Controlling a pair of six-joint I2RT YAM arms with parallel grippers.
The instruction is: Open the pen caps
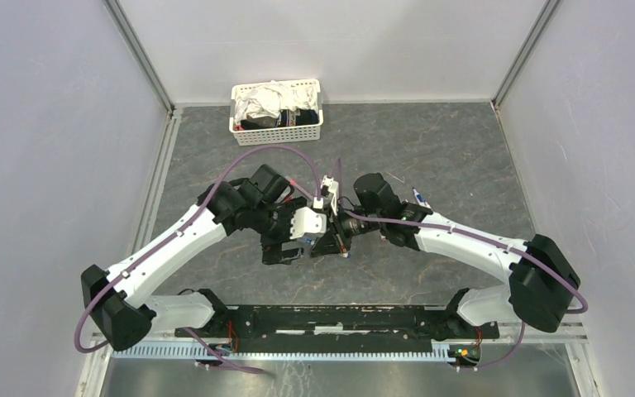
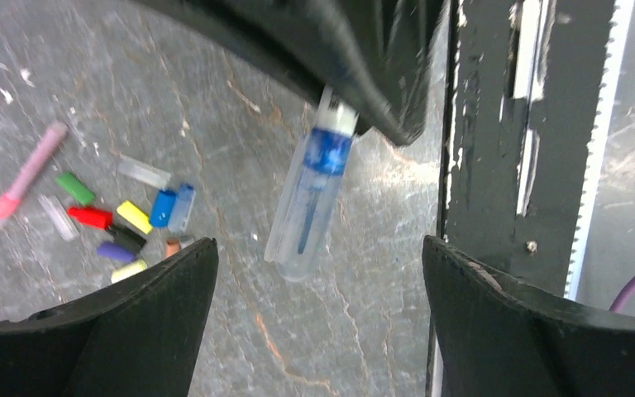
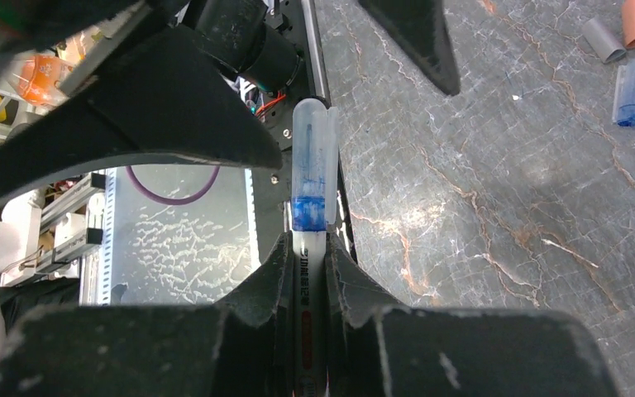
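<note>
A white marker [image 3: 306, 285] with a clear, blue-banded cap [image 3: 308, 153] points cap-first out of my right gripper, whose fingers are closed around its body. In the left wrist view, that clear cap [image 2: 306, 211] hangs from the right gripper's dark fingers [image 2: 409, 116]. My left gripper is open, one finger [image 2: 145, 318] on each side of the cap's end, with clear gaps to both. The right wrist view also shows the left gripper's fingers [image 3: 174, 124] spread beyond the cap. Both grippers meet near the table's middle in the top view.
Several loose caps, among them a green cap [image 2: 75, 188] and a red cap [image 2: 90, 217], lie beside a pink pen [image 2: 26, 175]. A blue-and-white pen [image 1: 420, 198] lies on the right. At the back stands a white basket [image 1: 277, 136] holding cloth.
</note>
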